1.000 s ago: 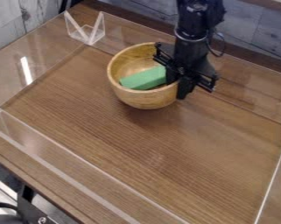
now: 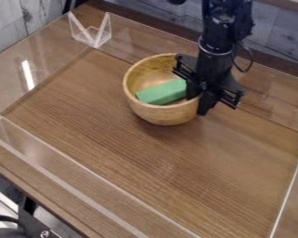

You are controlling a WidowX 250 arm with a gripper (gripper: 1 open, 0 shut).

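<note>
A wooden-coloured bowl (image 2: 159,110) sits toward the back middle of the wooden table, with a green block (image 2: 161,93) lying inside it. The black gripper (image 2: 200,91) is over the bowl's right side, its fingers at the rim and partly hiding it. It looks shut on the bowl's rim, though the fingertips are hard to make out.
The wooden table (image 2: 138,177) is clear in front and to the left. A clear V-shaped stand (image 2: 92,28) stands at the back left. A dark item (image 2: 7,225) lies at the lower left edge.
The bowl has shifted slightly rightward with the gripper, and the green block sits a little differently in it.
</note>
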